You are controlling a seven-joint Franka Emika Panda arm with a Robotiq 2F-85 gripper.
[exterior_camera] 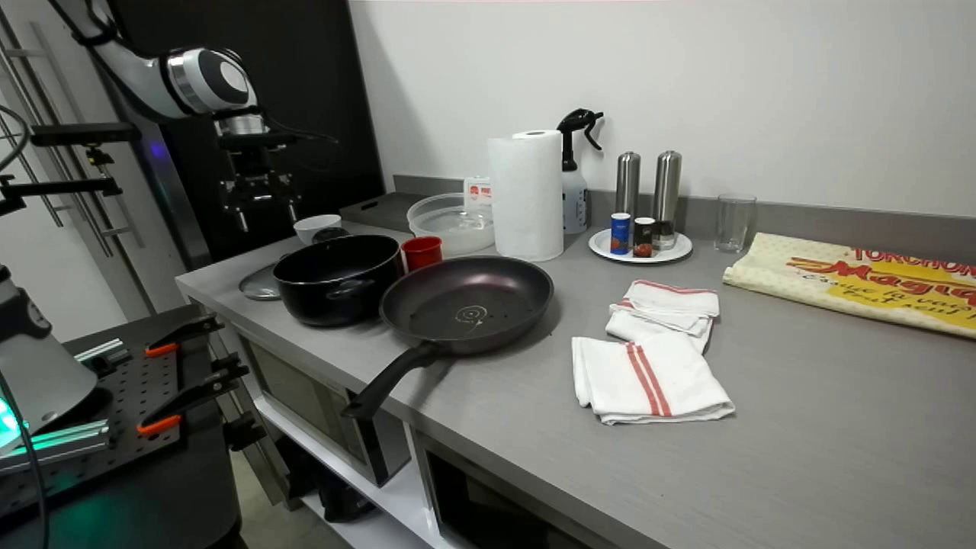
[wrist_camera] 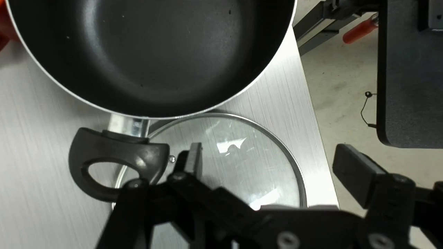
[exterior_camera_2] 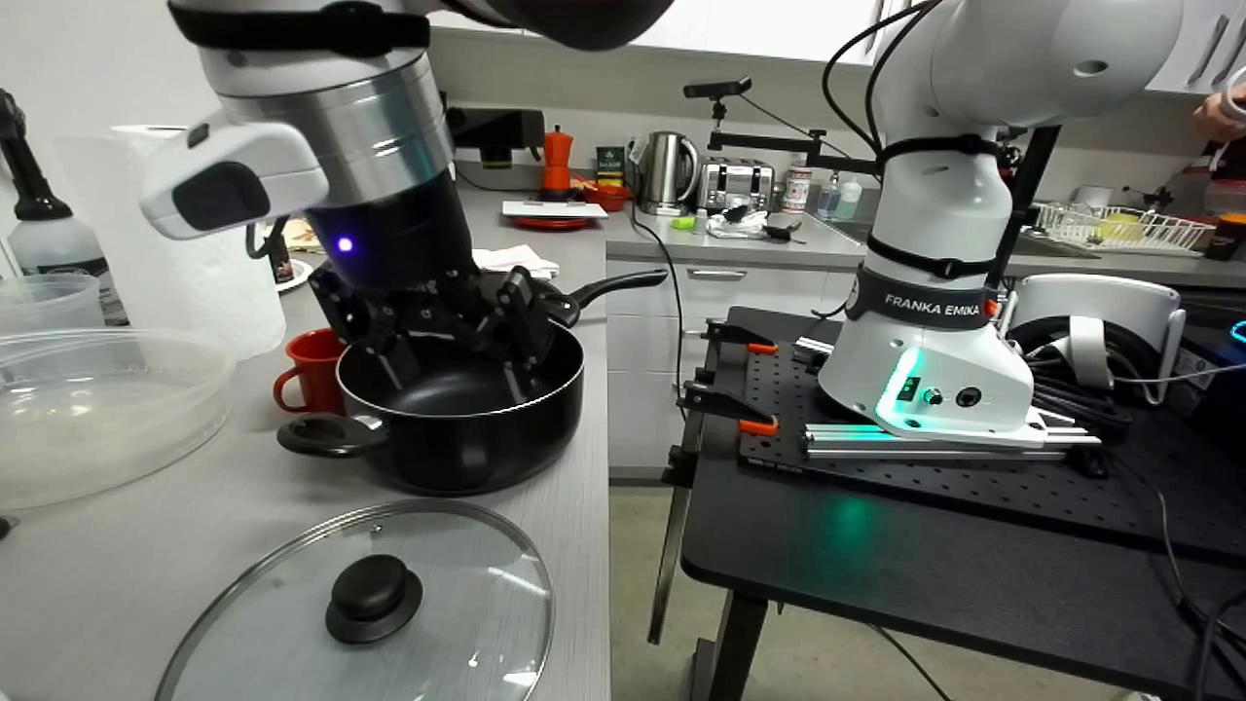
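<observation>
My gripper (exterior_camera: 269, 218) hangs in the air above the far-left end of the counter, its fingers spread wide and empty. In the wrist view, the clear glass lid (wrist_camera: 249, 162) lies flat on the counter beneath the gap between the fingers. Its dark knob shows in the second exterior view, where the lid (exterior_camera_2: 467, 584) is partly in sight; the gripper's body hides the knob in the wrist view. Beside the lid stands an empty black pot (wrist_camera: 166, 54), its side handle (wrist_camera: 89, 166) reaching over the lid's edge.
A black frying pan (exterior_camera: 467, 316) sits on the counter, its handle past the front edge. Near the pot are a red mug (exterior_camera_2: 315, 368), a clear plastic tub (exterior_camera_2: 105, 409) and a paper towel roll (exterior_camera: 528, 197). Folded towels (exterior_camera: 650, 380) lie farther right.
</observation>
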